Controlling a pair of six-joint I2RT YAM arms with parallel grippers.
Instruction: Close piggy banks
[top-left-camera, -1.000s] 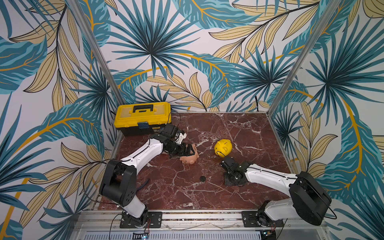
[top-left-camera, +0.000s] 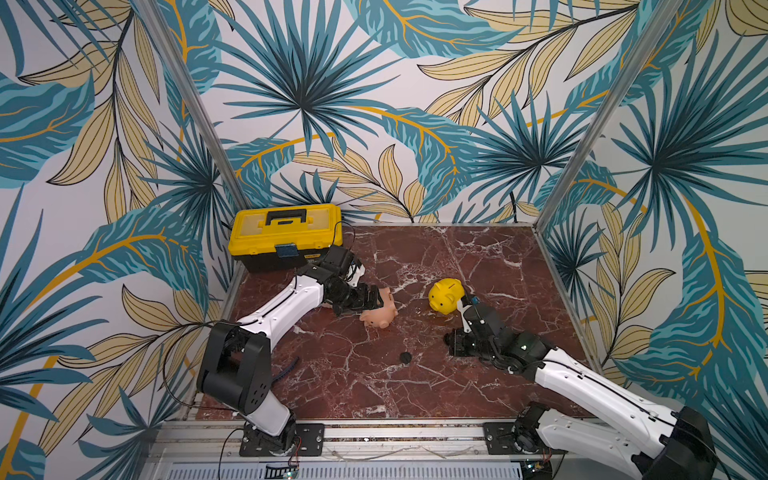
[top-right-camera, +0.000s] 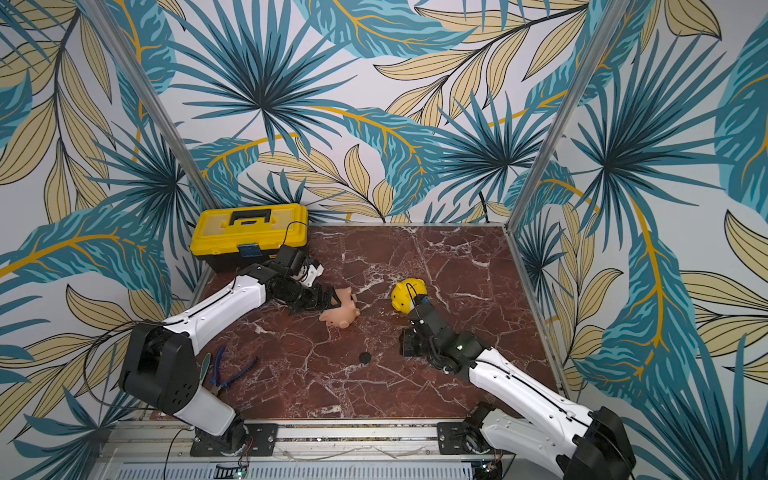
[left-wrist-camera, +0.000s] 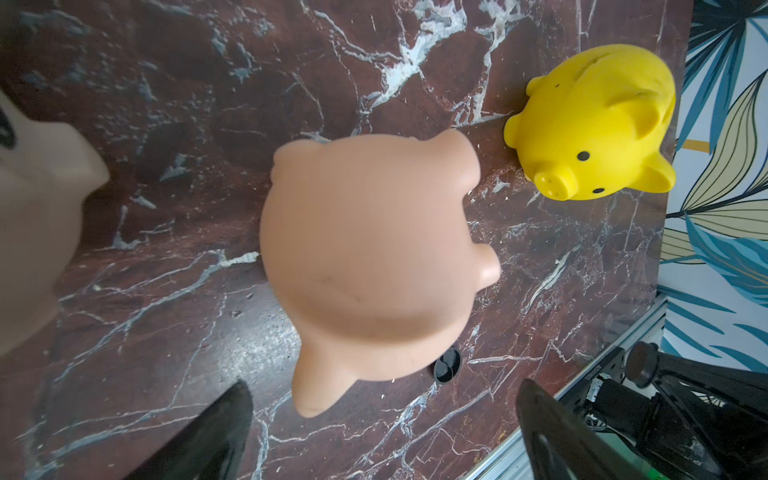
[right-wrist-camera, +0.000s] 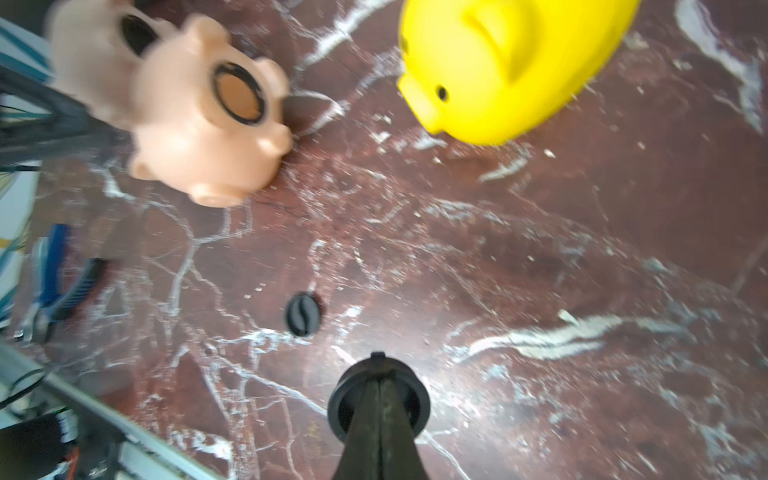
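A pink piggy bank (top-left-camera: 384, 313) lies on the marble table; in the right wrist view, a dark-rimmed round opening shows on the pink piggy bank (right-wrist-camera: 212, 116). A second pale piggy bank (right-wrist-camera: 92, 56) is behind it, partly cut off. The yellow piggy bank (top-left-camera: 445, 295) stands further right. My left gripper is open, its blurred fingers wide apart, over the pink piggy bank. My right gripper is shut, its fingertips at the middle of a round black plug (right-wrist-camera: 342, 400). Another black plug (right-wrist-camera: 303, 313) lies loose on the table.
A yellow toolbox (top-left-camera: 285, 228) stands at the back left. Blue-handled pliers (top-right-camera: 234, 372) lie near the left arm's base. The right side and back middle of the table are clear.
My right gripper has swung round, its arm now reaching up and left from the front right corner. The left gripper has shifted only slightly. The piggy banks look unmoved.
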